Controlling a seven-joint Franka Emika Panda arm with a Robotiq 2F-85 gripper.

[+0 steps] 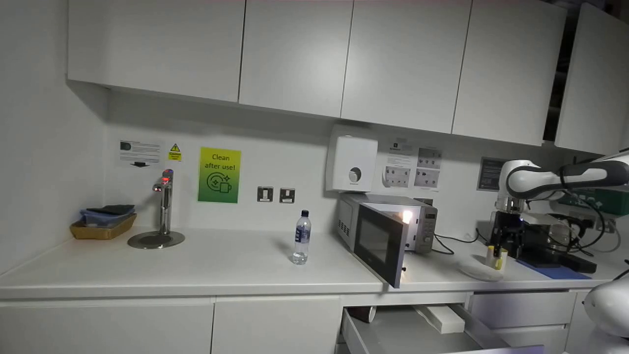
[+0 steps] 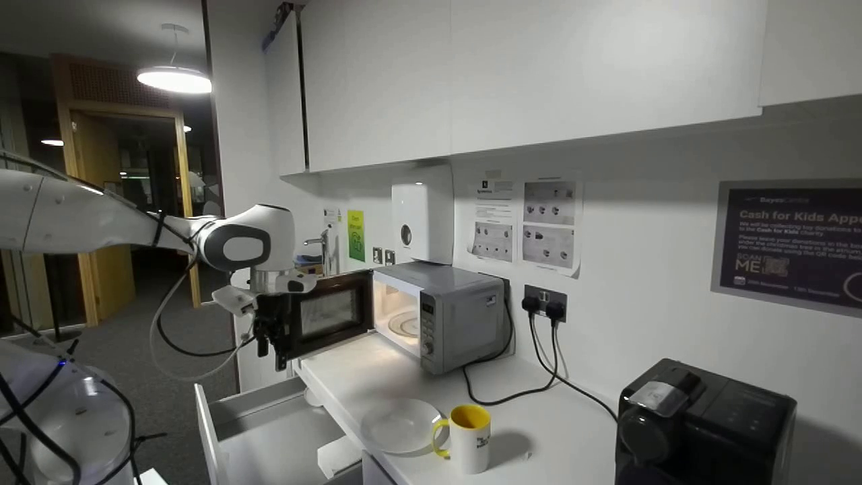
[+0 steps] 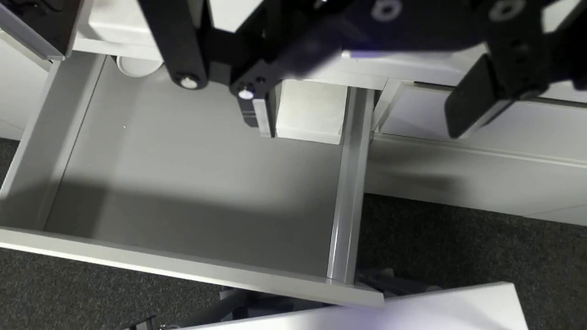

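My gripper is open and empty, one finger (image 3: 264, 116) at each side of a wide gap. It hangs in the air in front of the counter, above the pulled-out grey drawer (image 3: 192, 165). A white box (image 3: 312, 112) lies at the back right of that drawer. At its back left is a dark brown cup with a white end, partly hidden under the counter edge. The microwave (image 2: 477, 311) has its door (image 2: 327, 315) wide open and its light on. A white plate (image 2: 396, 428) and a yellow-lined white mug (image 2: 471, 448) stand on the counter.
A water bottle (image 1: 301, 239) stands left of the microwave door. The coffee machine (image 2: 703, 428) and a blue mat (image 1: 551, 271) are at the counter's right. Most of the drawer floor is bare. Overhead, one cupboard door (image 1: 595, 82) stands ajar.
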